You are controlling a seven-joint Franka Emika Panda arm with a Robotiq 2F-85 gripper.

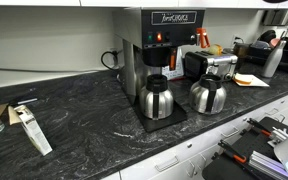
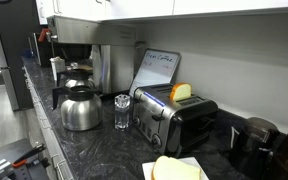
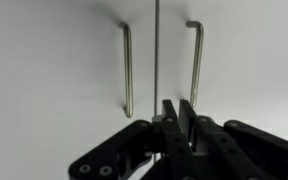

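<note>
In the wrist view my gripper points at a pale cabinet front, its dark fingers close together. The fingers look nearly closed, and no object can be made out between the fingertips. A metal bar handle [image 3: 128, 70] stands to the left of the door seam. The other bar handle [image 3: 196, 60] is to the right, its lower end close beside the right finger; whether they touch cannot be told. Neither exterior view shows the fingers. On the counter are a coffee maker [image 1: 137, 65], a steel carafe [image 1: 156, 98] under it and another carafe [image 1: 208, 96] beside it.
A toaster [image 2: 174, 110] holds a slice of bread [image 2: 181, 92], with more bread [image 2: 174, 170] near the front. A jar [image 2: 122, 110] stands by the carafes. At the left lies a white carton [image 1: 34, 132]. The left counter [image 1: 84, 115] is mostly clear.
</note>
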